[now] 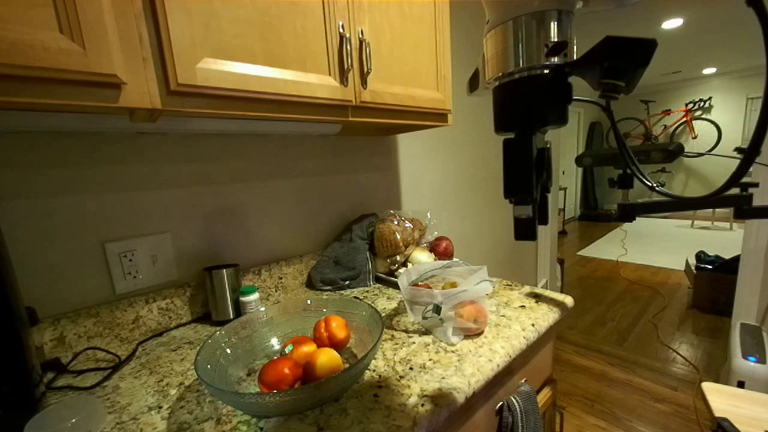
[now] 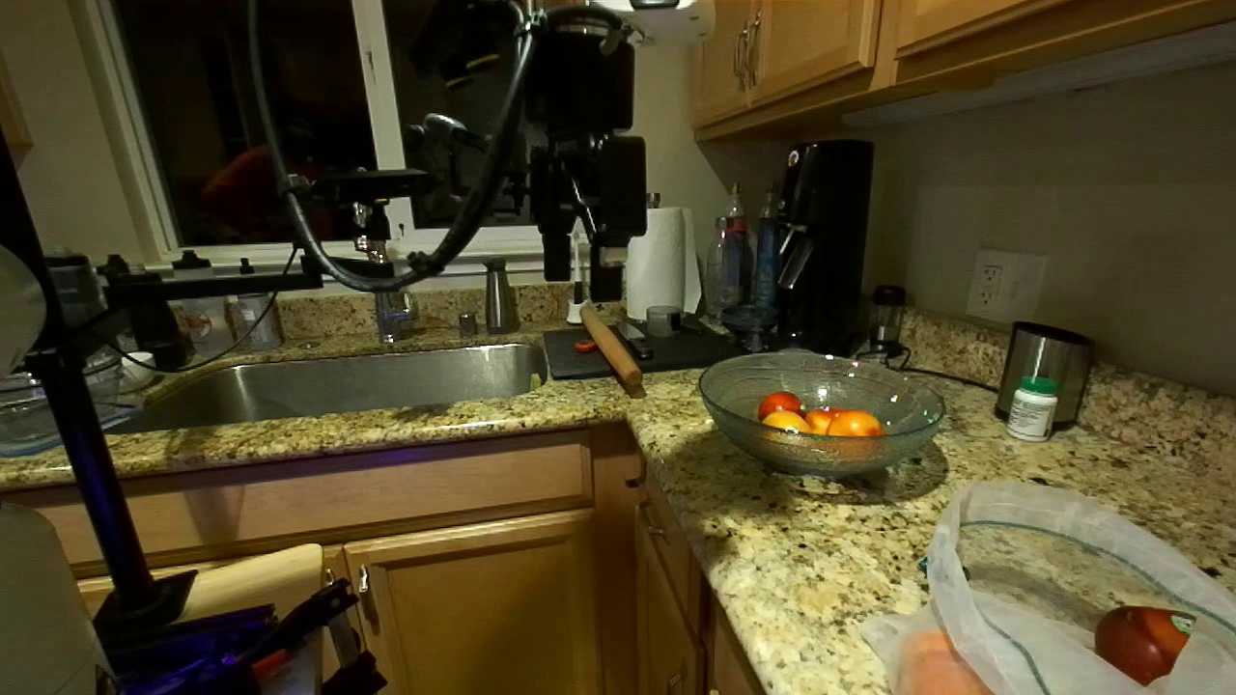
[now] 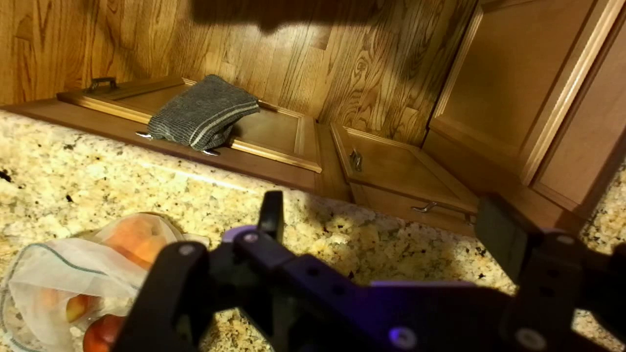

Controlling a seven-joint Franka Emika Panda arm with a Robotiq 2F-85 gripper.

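Note:
High above the counter's front edge, my gripper (image 1: 529, 229) hangs pointing down. In the wrist view its two dark fingers (image 3: 271, 216) stand wide apart, so it is open, with only countertop behind the gap. A glass bowl (image 1: 216, 360) on the granite holds several red-orange fruits (image 1: 332, 332). Beside it, nearer the counter's end, lies a white mesh bag (image 1: 425, 306) with more fruit in it. One peach-coloured fruit (image 1: 471, 317) shows through the mesh, and a dark red fruit (image 2: 1141, 644) sits inside the bag's opening. The gripper is well clear of both bowl and bag.
Behind the bag are bagged potatoes (image 1: 396, 235), an onion and a dark cloth (image 1: 349, 255). A steel canister (image 1: 222, 291) and a green-capped bottle (image 1: 249, 299) stand by the wall. A rolling pin (image 2: 610, 346) lies near the sink (image 2: 348, 388). Upper cabinets (image 1: 252, 50) overhang the counter.

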